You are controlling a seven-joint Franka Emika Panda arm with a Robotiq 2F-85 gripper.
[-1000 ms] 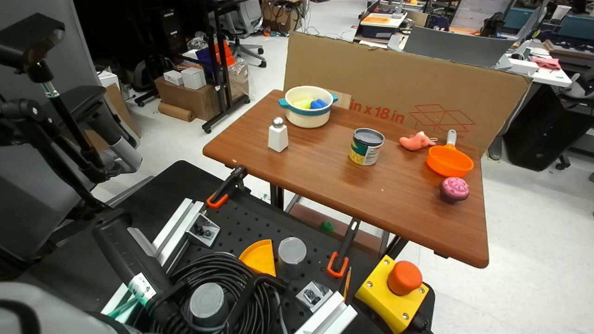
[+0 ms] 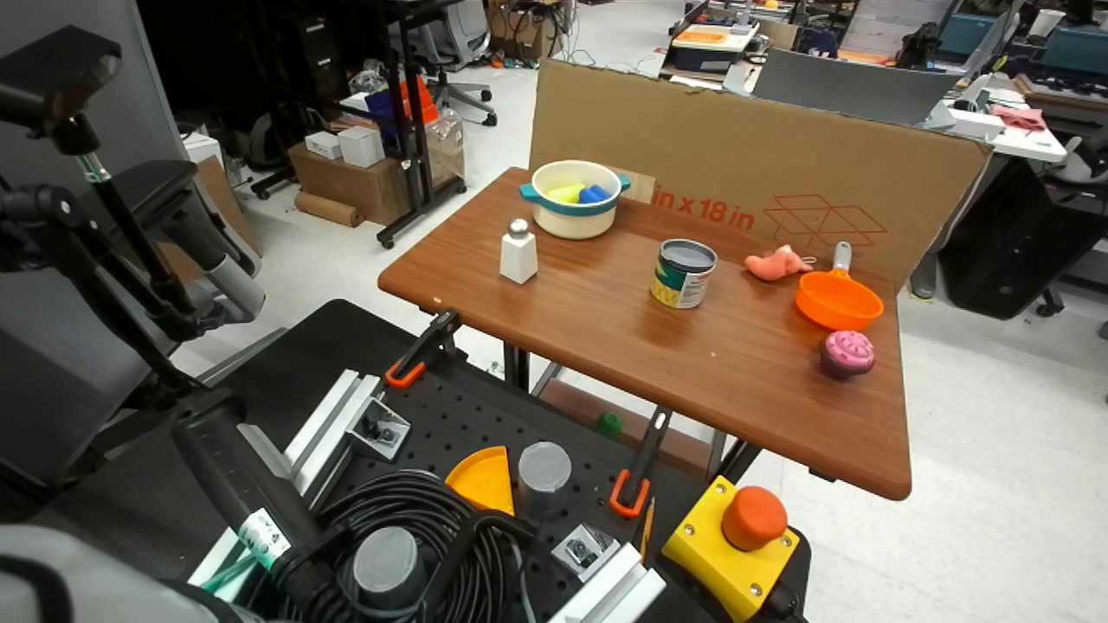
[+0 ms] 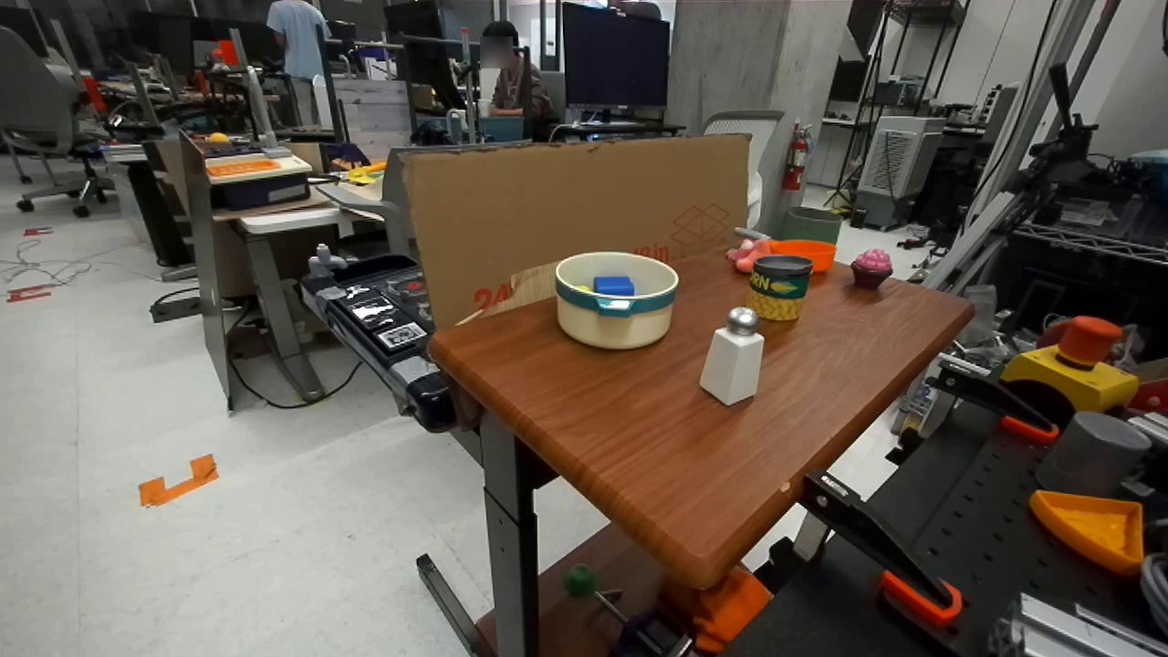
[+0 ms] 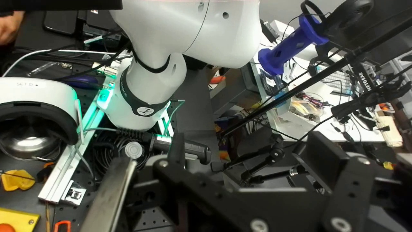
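In the wrist view my gripper stands open, its two dark fingers wide apart with nothing held between them. It is turned back towards the robot's own white arm and base, away from the tabletop; neither exterior view shows it. On the brown table (image 2: 613, 311) a cream pot (image 2: 576, 220) with teal handles holds a yellow piece (image 2: 566, 193) and a blue piece (image 2: 594, 194). Nearby stand a white shaker (image 2: 518, 254) with a metal top and a corn can (image 2: 682, 275). Farther right are a pink toy (image 2: 776, 264), an orange strainer (image 2: 837, 299) and a pink-topped cupcake (image 2: 847, 354).
A cardboard sheet (image 2: 727, 145) walls off the table's back edge. Clamps (image 2: 635, 472) with orange tips sit along its near side. A yellow box with a red button (image 2: 755, 518) and coiled cable (image 2: 447, 509) lie on the black base. The table's front middle is clear.
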